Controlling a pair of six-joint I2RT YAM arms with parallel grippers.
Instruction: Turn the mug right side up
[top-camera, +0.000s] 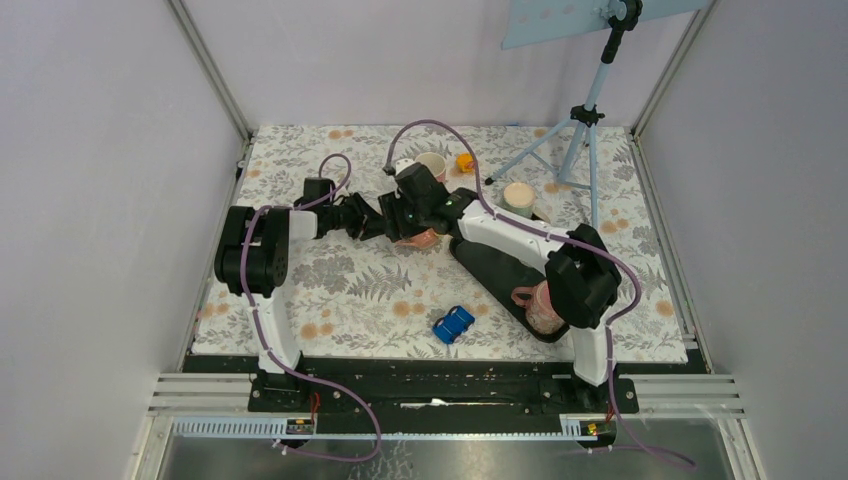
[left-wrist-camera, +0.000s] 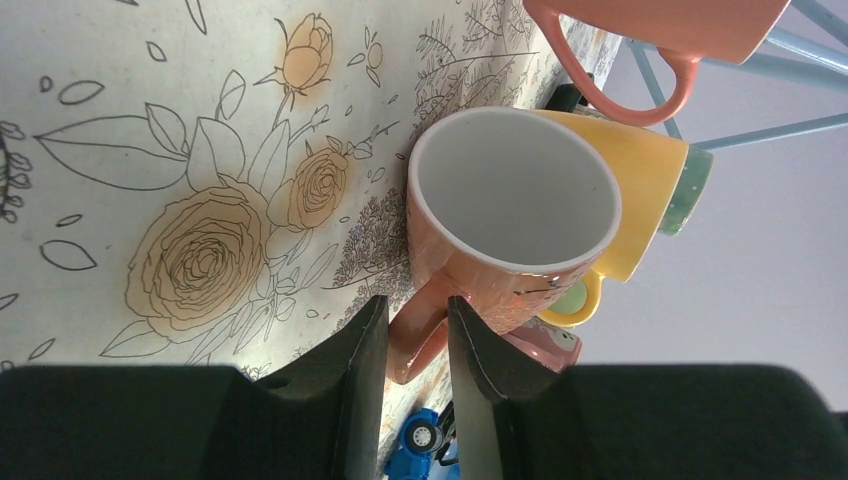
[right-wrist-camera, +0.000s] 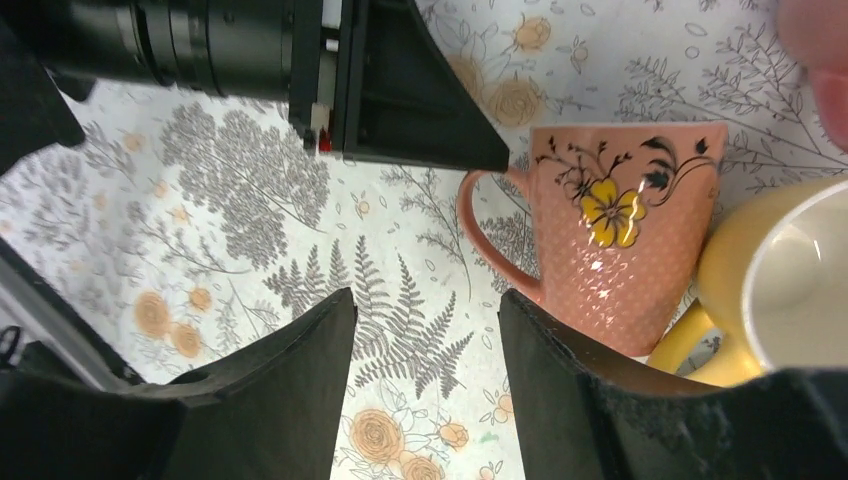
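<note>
A salmon mug with a flower print (right-wrist-camera: 625, 240) lies on its side on the floral mat. In the left wrist view its white mouth faces the camera, and the fingertips of my left gripper are at its handle (left-wrist-camera: 415, 335), one either side, part open. My right gripper hangs above, left of the mug in its own view, open, with nothing between its fingers. In the top view the right gripper largely covers the mug (top-camera: 420, 240).
A yellow mug (right-wrist-camera: 730, 320) sits beside the salmon one, another pink mug (left-wrist-camera: 680, 25) behind. A black tray (top-camera: 490, 270) with mugs is at right, a blue toy car (top-camera: 453, 324) in front, a tripod (top-camera: 585, 140) at back right.
</note>
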